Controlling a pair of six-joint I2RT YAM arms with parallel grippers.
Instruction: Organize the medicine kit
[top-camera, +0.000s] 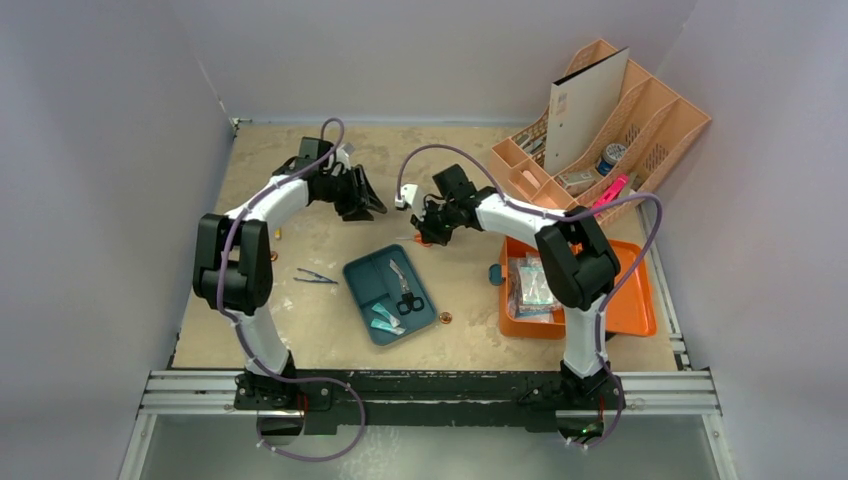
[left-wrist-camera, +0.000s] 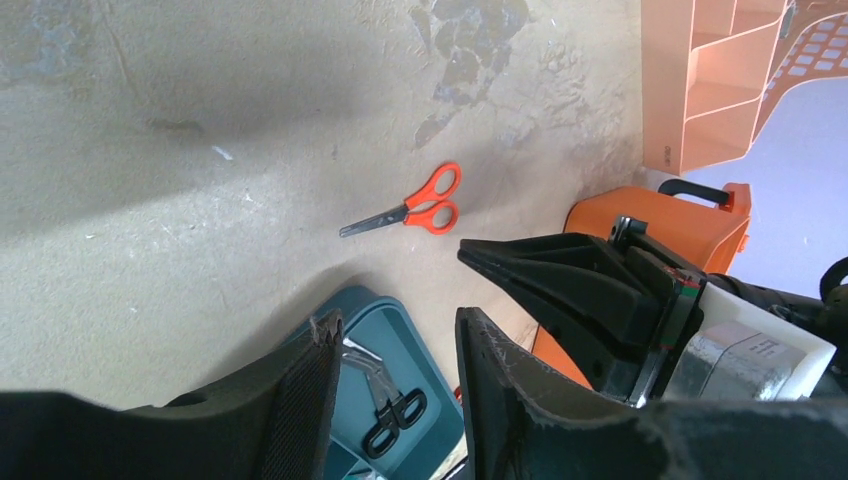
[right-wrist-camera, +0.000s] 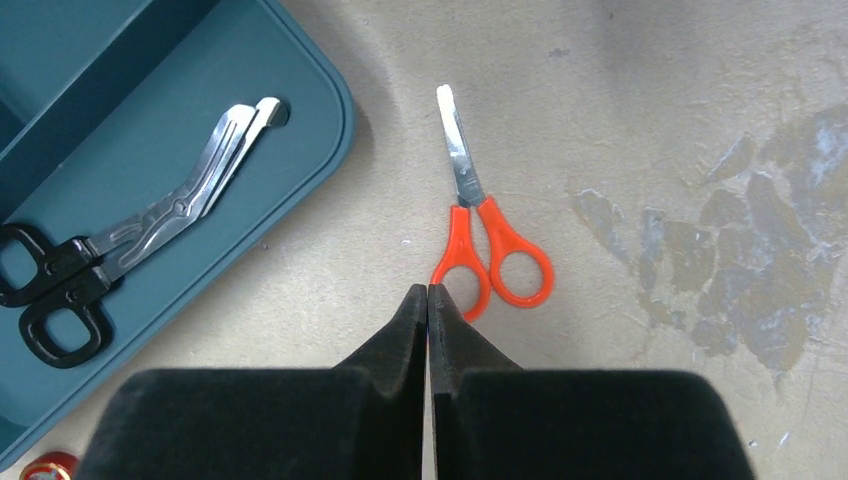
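Observation:
Small orange-handled scissors (right-wrist-camera: 500, 260) lie flat on the table, just behind the teal tray (top-camera: 366, 275). My right gripper is shut, nothing showing between its fingers; its tips appear over one handle loop in the right wrist view. Contact cannot be told there, but the left wrist view shows a small gap between its tip and the scissors (left-wrist-camera: 425, 209). To their left, my left gripper (top-camera: 380, 210) stands open and empty. Black-handled shears (right-wrist-camera: 185, 205) and light-blue packets (top-camera: 386, 320) rest in the tray.
Blue tweezers (top-camera: 316, 278) lie left of the tray, and a small red-and-gold round item (top-camera: 445, 317) to its right. An orange box (top-camera: 508, 315) holding packets stands front right. A peach organizer (top-camera: 690, 118) fills the back right. The back middle is clear.

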